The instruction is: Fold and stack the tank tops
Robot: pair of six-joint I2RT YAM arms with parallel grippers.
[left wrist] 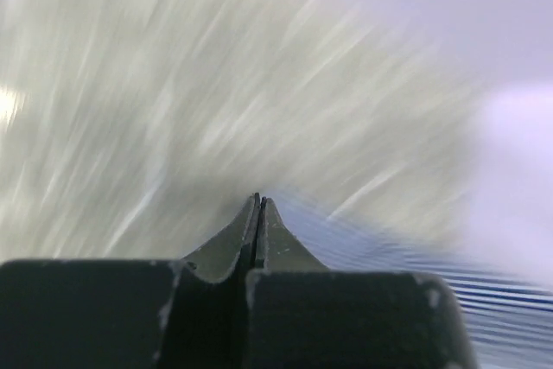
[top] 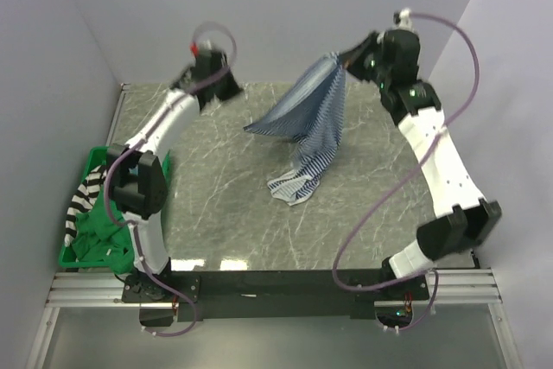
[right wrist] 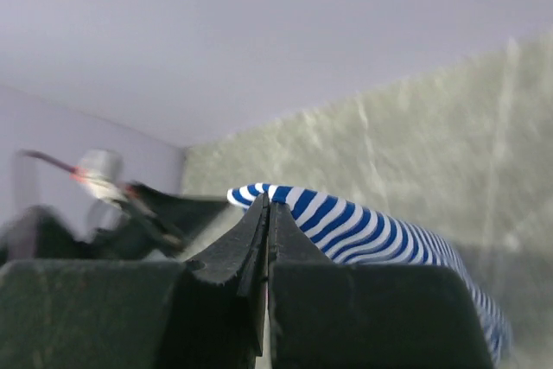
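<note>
A blue-and-white striped tank top (top: 315,127) hangs from my right gripper (top: 342,59), which is shut on its upper edge. Its lower end rests on the table, and one corner flares out to the left. In the right wrist view the striped cloth (right wrist: 346,229) runs through the fingertips and off to the right. My left gripper (top: 238,94), blurred in the top view, is apart from the cloth's left corner. The left wrist view has its fingers (left wrist: 229,244) pressed together with no cloth visible between them; blurred blue fabric (left wrist: 346,239) lies beyond the tips.
At the left edge stands a green basket (top: 66,257) holding green cloth (top: 104,235) and a black-and-white striped garment (top: 84,196). The grey marble table (top: 229,213) is bare in front and on both sides of the tank top. Walls close in the back and sides.
</note>
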